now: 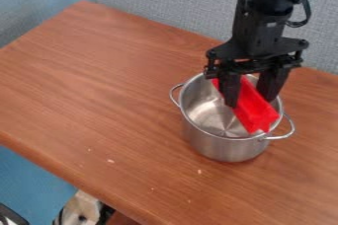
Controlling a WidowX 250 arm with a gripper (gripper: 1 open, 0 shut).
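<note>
A steel pot with two wire handles stands on the wooden table, right of centre. A red block is held at its mouth by my gripper, slanting from the far rim toward the near right. My black gripper is over the pot's far part, its fingers down around the upper end of the red block; they grip it.
The left and front of the table are clear. Grey textured panels stand behind it. A blue surface shows beyond the left edge, with some unclear objects at the bottom left.
</note>
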